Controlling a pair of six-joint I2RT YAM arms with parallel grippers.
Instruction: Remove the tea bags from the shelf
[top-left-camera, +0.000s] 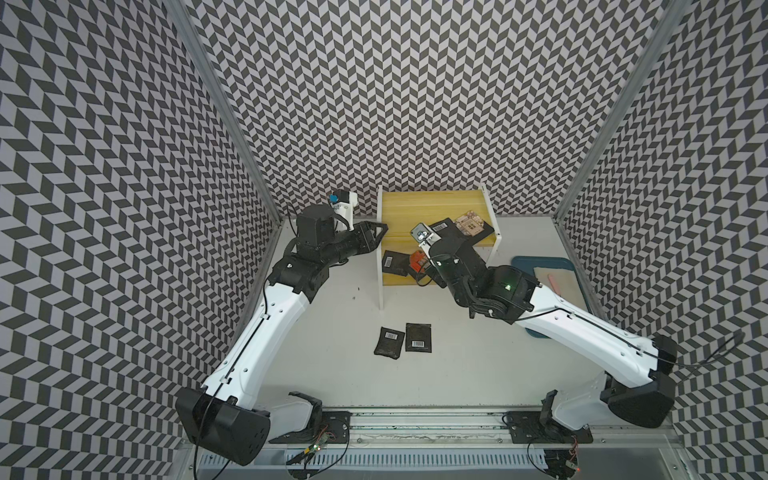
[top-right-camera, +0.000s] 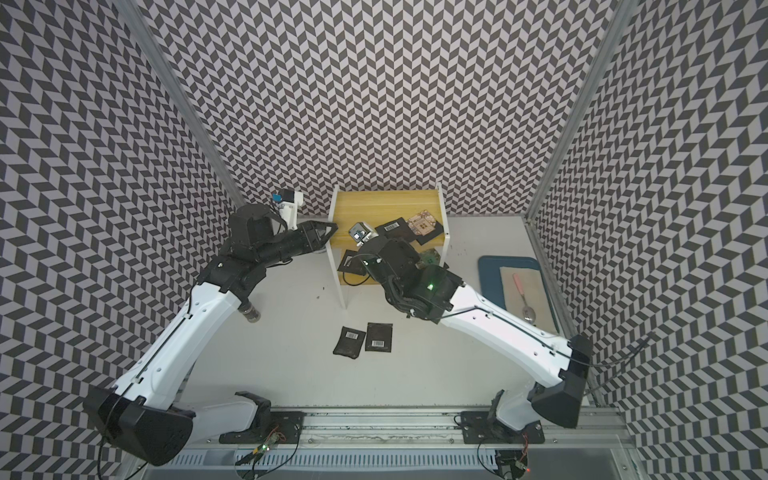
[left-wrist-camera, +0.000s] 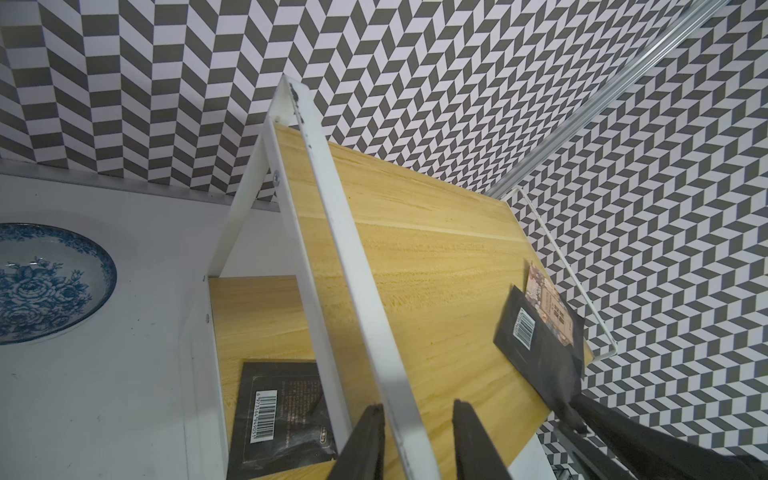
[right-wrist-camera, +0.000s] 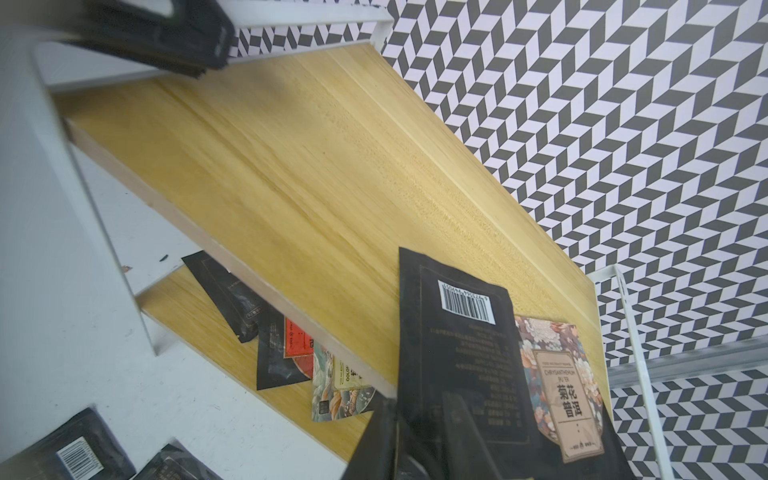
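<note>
My left gripper is at the shelf's left white rail (left-wrist-camera: 364, 304), shut on it. My right gripper has its fingers around the front end of a black tea bag (right-wrist-camera: 452, 344) on the upper yellow board (right-wrist-camera: 240, 176); I cannot tell whether they grip it. A floral tea bag (right-wrist-camera: 564, 384) lies beside it. On the lower board are several bags, including a black one (left-wrist-camera: 276, 416), a red-labelled one (right-wrist-camera: 297, 340) and a floral one (right-wrist-camera: 336, 384). Two black bags (top-left-camera: 389, 342) (top-left-camera: 418, 337) lie on the floor in front.
A blue-rimmed tray (top-right-camera: 492, 280) with a spoon (top-right-camera: 528, 312) sits right of the shelf. A blue-patterned dish (left-wrist-camera: 44, 280) is left of it in the left wrist view. The floor in front is largely clear.
</note>
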